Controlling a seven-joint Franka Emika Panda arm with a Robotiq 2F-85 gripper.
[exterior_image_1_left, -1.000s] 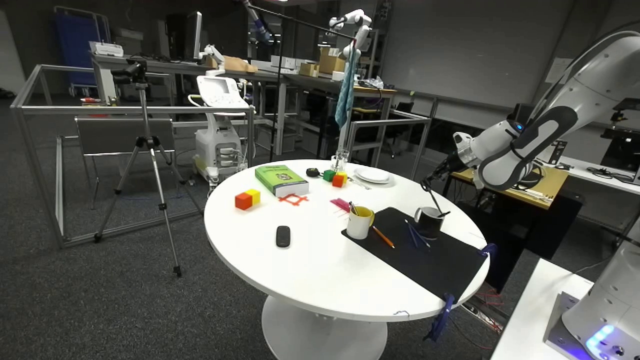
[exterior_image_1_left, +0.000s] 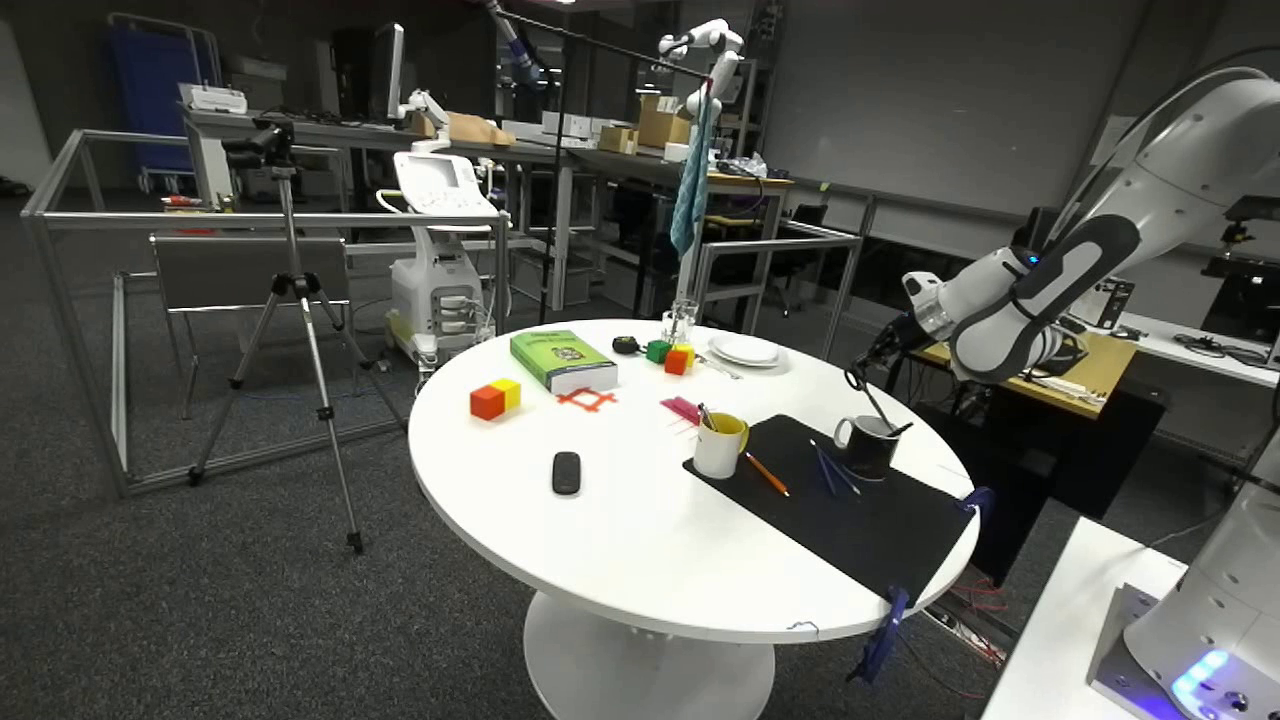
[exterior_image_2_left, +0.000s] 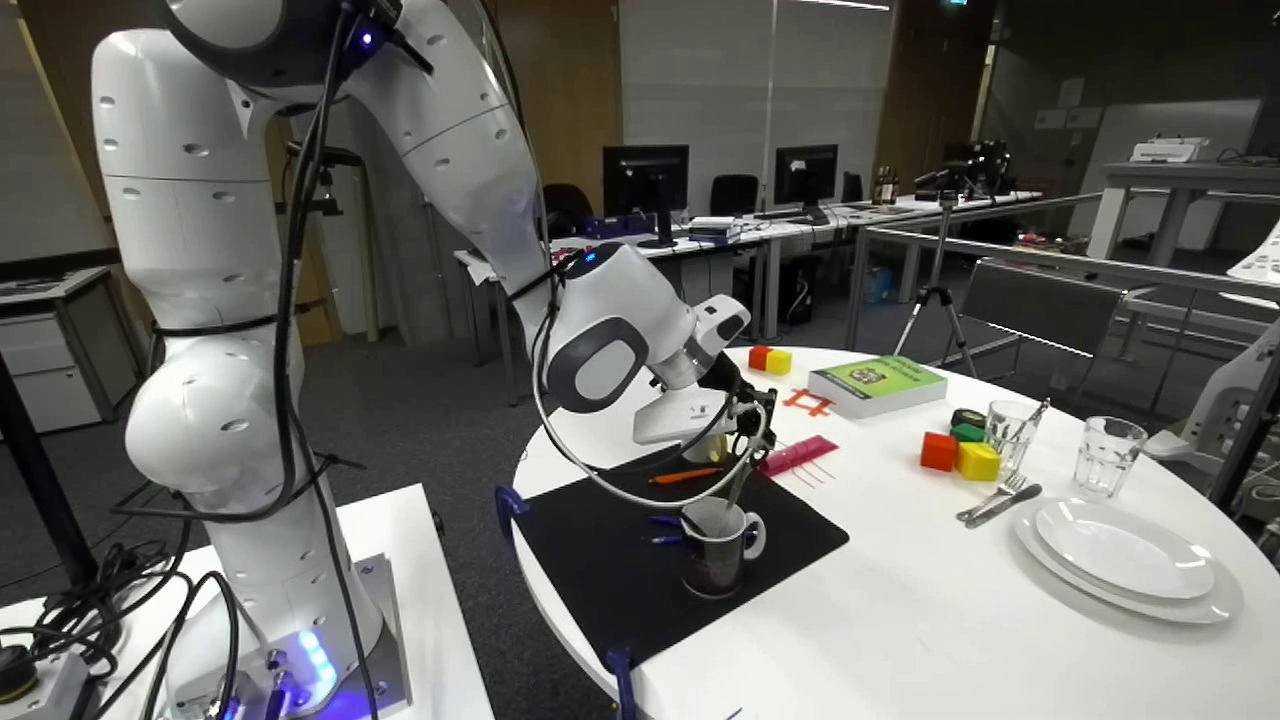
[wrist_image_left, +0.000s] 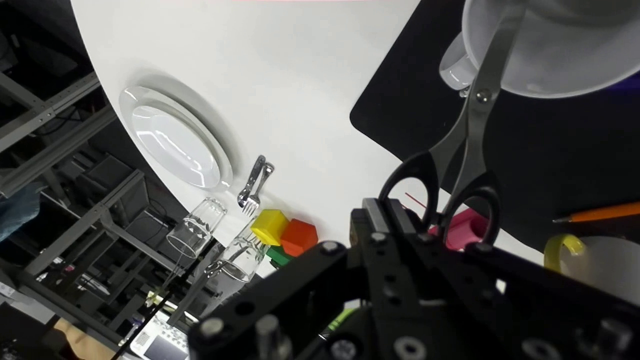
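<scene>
The scissors have black handle loops (wrist_image_left: 483, 193) and grey blades (wrist_image_left: 495, 63). My gripper is shut on one of the loops. In the wrist view the blades run down into a mug, dark outside and pale inside (wrist_image_left: 555, 75); the rim hides their tips from the side. That mug (exterior_image_2_left: 716, 554) stands on the black mat (exterior_image_2_left: 576, 528), and a dark pen-like item (exterior_image_1_left: 902, 428) also sticks out of it. From exterior view 1, my gripper is above the mug and apart from it, with the scissors slanting between.
A white-and-yellow mug (exterior_image_1_left: 717, 446) stands at the mat's edge beside an orange pencil (exterior_image_1_left: 768, 475). Blue pens (exterior_image_1_left: 828, 470) lie near the dark mug. Plates (exterior_image_2_left: 1128, 546), glasses (exterior_image_2_left: 1106, 456), cubes (exterior_image_2_left: 939, 451) and a green book (exterior_image_2_left: 882, 382) occupy the far table. The near left is mostly clear.
In exterior view 1, the dark mug has shifted slightly right and towards the viewer. The scissors and gripper have moved a little the same way.
</scene>
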